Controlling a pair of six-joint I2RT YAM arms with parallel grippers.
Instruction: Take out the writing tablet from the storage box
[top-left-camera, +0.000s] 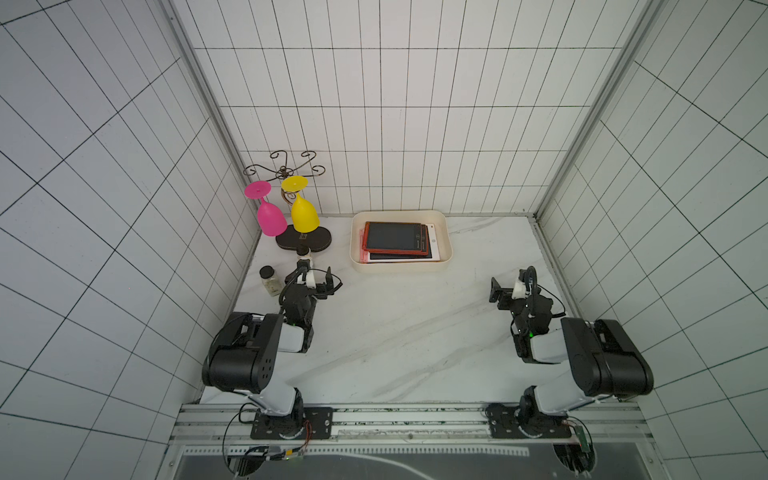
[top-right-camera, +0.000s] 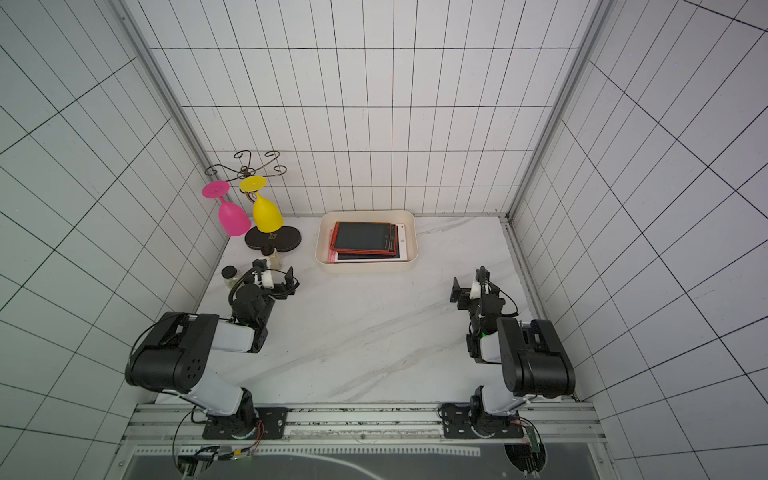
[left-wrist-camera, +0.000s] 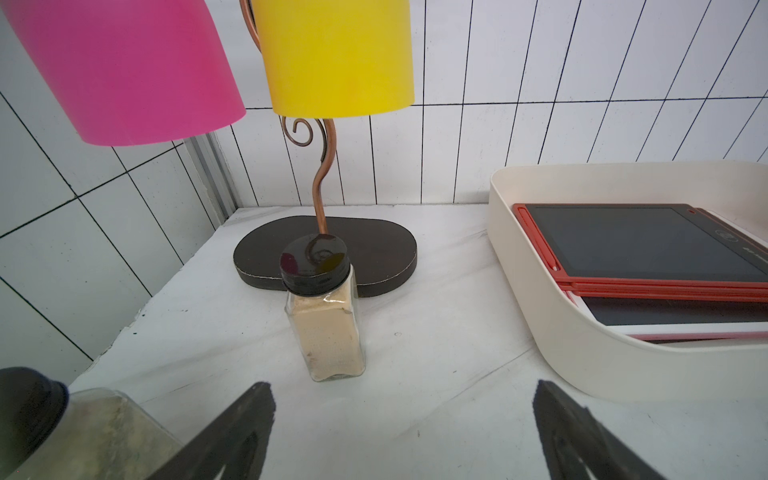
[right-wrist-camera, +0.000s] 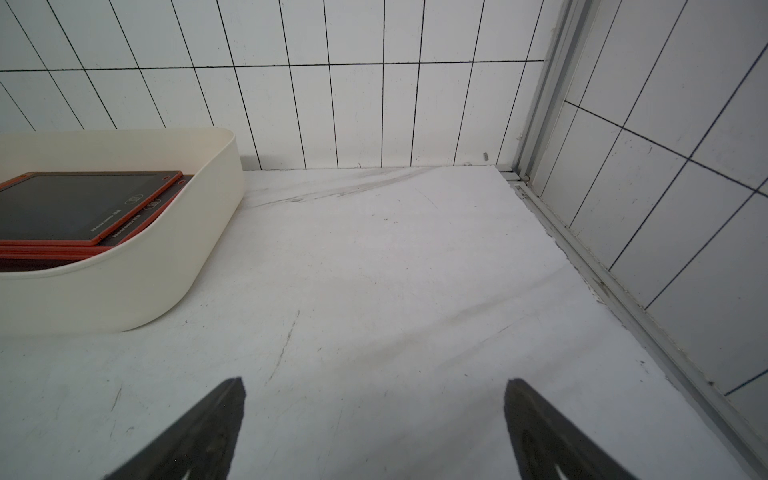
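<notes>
A cream storage box (top-left-camera: 440, 258) sits at the back middle of the table, holding a stack of writing tablets (top-left-camera: 395, 237) with red frames and dark screens, over a white one. My left gripper is open and empty at the left, short of the box, which shows at the right of the left wrist view. My right gripper stands open and empty at the right, with the box at the left of the right wrist view.
A stand with pink (top-left-camera: 272, 217) and yellow (top-left-camera: 305, 214) plastic glasses is at the back left. Two jars (left-wrist-camera: 324, 336) with dark lids stand near my left gripper. The table's middle and back right are clear; tiled walls surround the back and sides.
</notes>
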